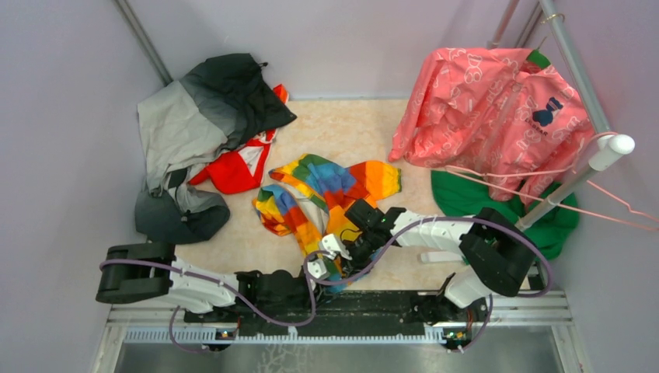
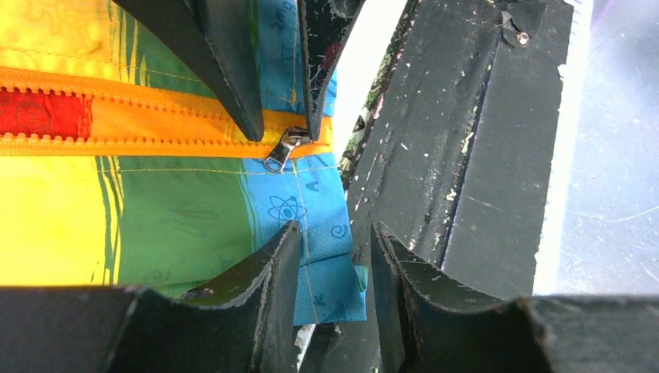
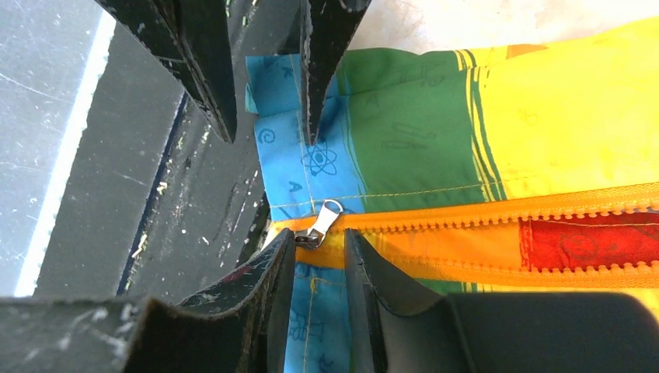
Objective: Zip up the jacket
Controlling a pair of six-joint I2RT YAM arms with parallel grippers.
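The rainbow jacket (image 1: pixel 334 186) lies spread with its orange zipper (image 3: pixel 466 233) open at the hem. The zipper pull (image 2: pixel 281 151) (image 3: pixel 322 224) is at the blue end. My left gripper (image 1: pixel 315 280) is part open over the blue hem (image 2: pixel 326 287), below the zipper in the left wrist view. My right gripper (image 1: pixel 342 256) is part open, its fingertips at the zipper's slider and pull, close above the left gripper's side of the hem.
Grey and red garments (image 1: pixel 194 109) lie at left. A pink jacket (image 1: pixel 482 101) hangs at right beside a rack pole (image 1: pixel 567 186), over green cloth (image 1: pixel 458 194). The table's dark front edge (image 2: pixel 497 194) runs beside the hem.
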